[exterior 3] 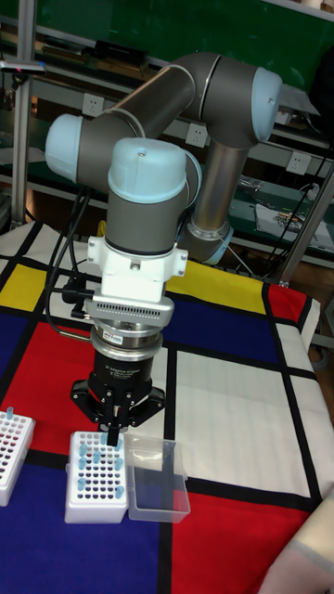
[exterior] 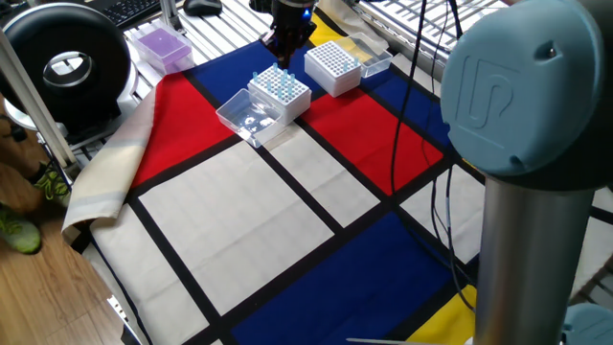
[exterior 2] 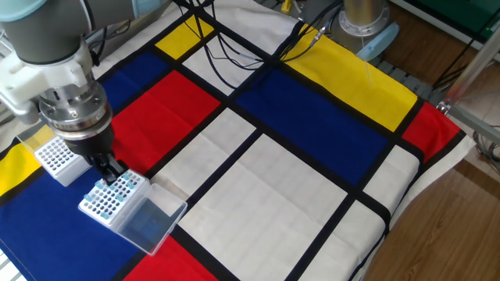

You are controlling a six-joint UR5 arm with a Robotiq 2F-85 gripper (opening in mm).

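A white tip rack (exterior: 280, 93) holds several light blue tips standing in its holes; its clear lid (exterior: 251, 117) lies open beside it. My gripper (exterior 3: 113, 435) points down over the far part of this rack, its fingertips low and close to the tips. The dark fingers look near each other, but whether anything is between them cannot be made out. A second white rack (exterior: 333, 69) stands next to it, with mostly empty holes in its top. One blue tip (exterior 3: 10, 411) shows there in the third exterior view.
A purple-lidded box (exterior: 163, 48) sits at the table's back left. Behind the second rack lies its clear lid (exterior: 367, 53). Dark cables (exterior 2: 215, 55) hang from the arm. Much of the coloured cloth (exterior 2: 266, 195) is bare.
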